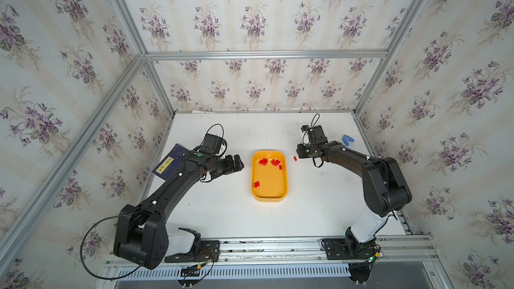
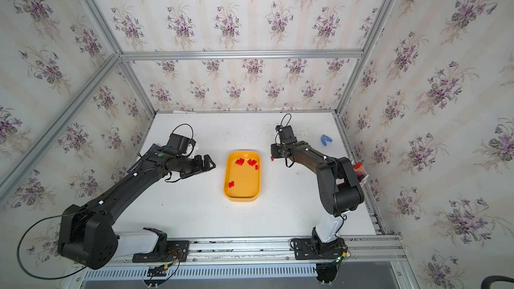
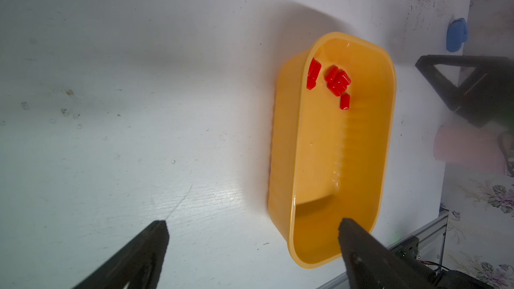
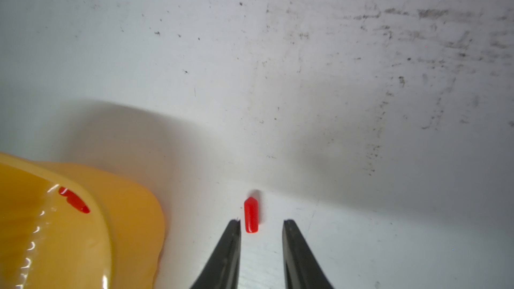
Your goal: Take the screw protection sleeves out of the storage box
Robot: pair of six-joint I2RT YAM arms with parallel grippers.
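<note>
The orange storage box [image 1: 269, 176] holds red sleeves [image 2: 251, 162] in clusters toward its back and a small group [image 2: 231, 184] at its front left. One red sleeve [image 4: 251, 215] lies loose on the table right of the box. My right gripper hangs over that side, above and short of the loose sleeve, its fingers part open with nothing between them. My left gripper is open, left of the box, with nothing between its fingers.
A blue object [image 1: 347, 139] lies at the back right. A dark board [image 1: 167, 164] with a yellow label is at the left. The white table [image 1: 225, 214] is clear behind and in front of the box.
</note>
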